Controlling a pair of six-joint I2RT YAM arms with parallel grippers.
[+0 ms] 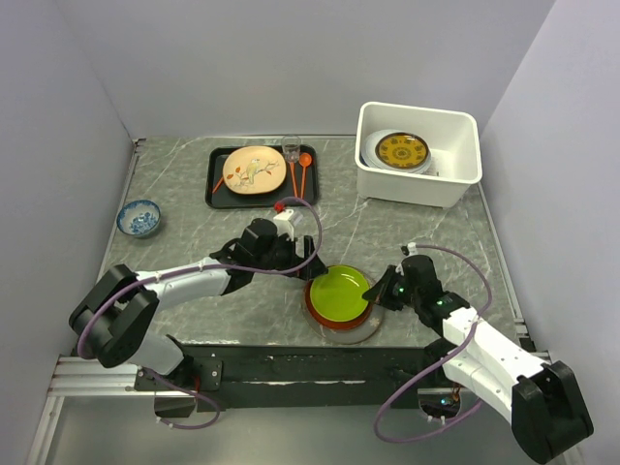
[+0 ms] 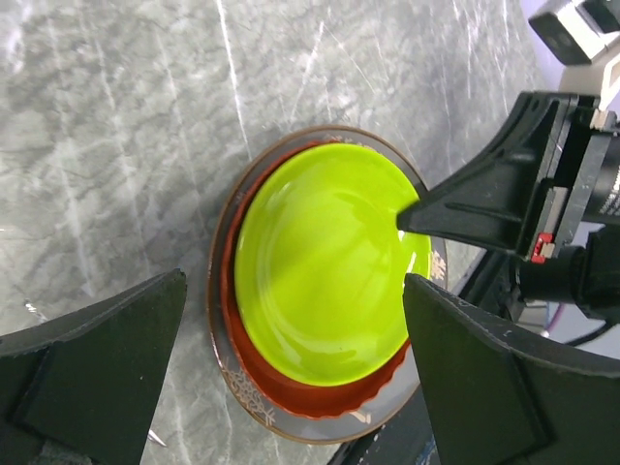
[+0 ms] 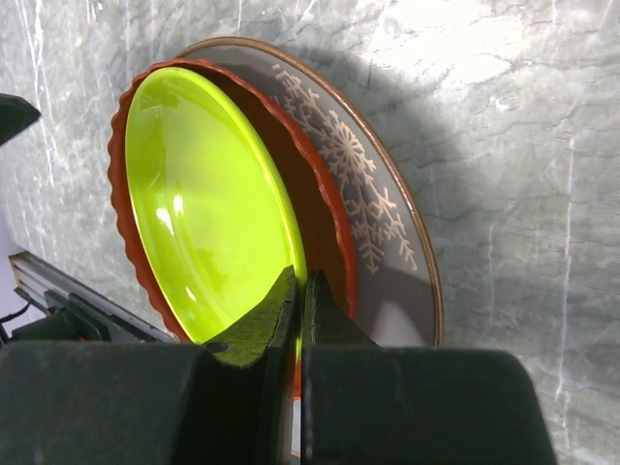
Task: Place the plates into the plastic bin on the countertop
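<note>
The lime-green plate (image 1: 339,294) is gripped at its right rim by my right gripper, whose fingers are closed on it. Under it lies a red-brown dish with a wavy rim (image 3: 341,228), and below that a grey plate with pale branch patterns (image 3: 386,228). In the left wrist view the green plate sits off-centre over the red dish. My left gripper is open at the stack's left side, nothing between its fingers. At the back right stands the white plastic bin (image 1: 417,189), holding a yellow-and-black patterned plate (image 1: 402,151) over white plates.
A black tray (image 1: 225,200) at the back left carries a bird-patterned plate (image 1: 254,170), a glass (image 1: 291,147) and orange utensils. A blue-and-white bowl (image 1: 139,219) stands far left. Bare counter lies between the stack and the bin.
</note>
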